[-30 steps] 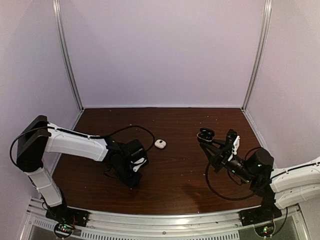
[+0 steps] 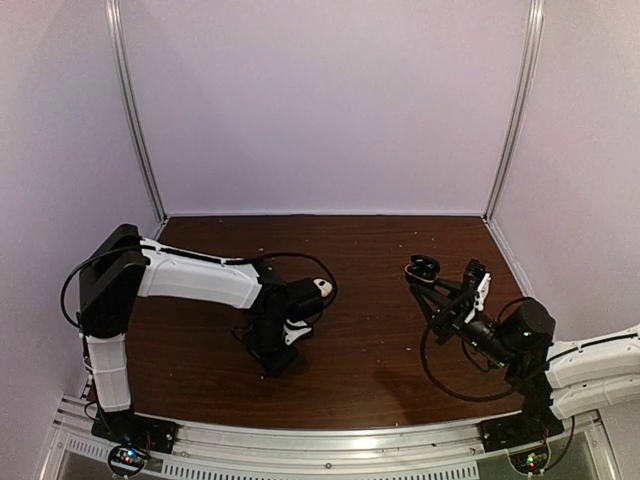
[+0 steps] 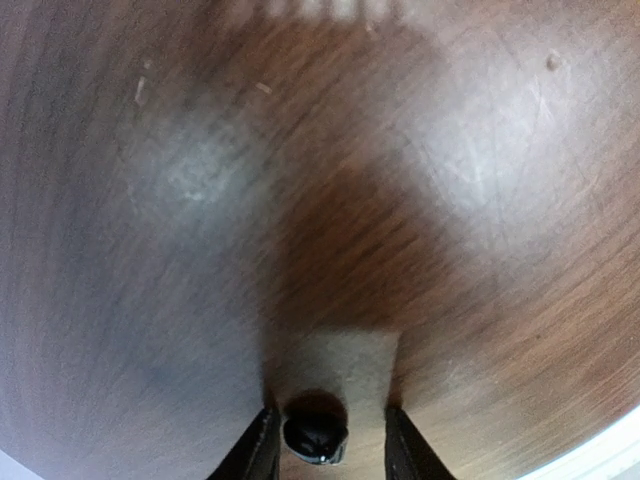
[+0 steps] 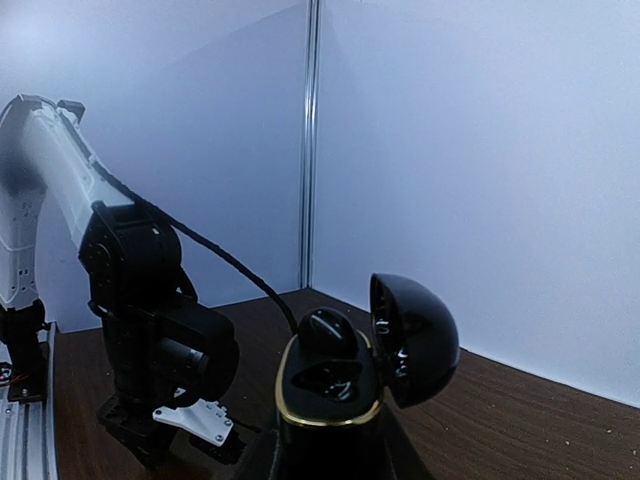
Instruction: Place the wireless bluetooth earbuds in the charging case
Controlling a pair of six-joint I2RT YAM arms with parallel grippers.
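Note:
In the left wrist view a small black earbud (image 3: 315, 435) lies on the wooden table between the fingertips of my left gripper, which is open around it. In the top view that gripper (image 2: 275, 355) is low over the table, mostly hidden by its arm. My right gripper (image 2: 430, 290) is shut on the black charging case (image 4: 330, 395), held up with its lid (image 4: 415, 340) open; one dome-shaped earbud (image 4: 328, 330) shows in its rear part, and the front part looks hollow.
A white object (image 2: 323, 287) sits on the table behind my left arm, partly hidden. The back and middle of the table (image 2: 370, 240) are clear. Walls enclose the sides and back.
My left arm has moved to the right, now partly hiding the white object. The right arm with the case has shifted slightly to the right.

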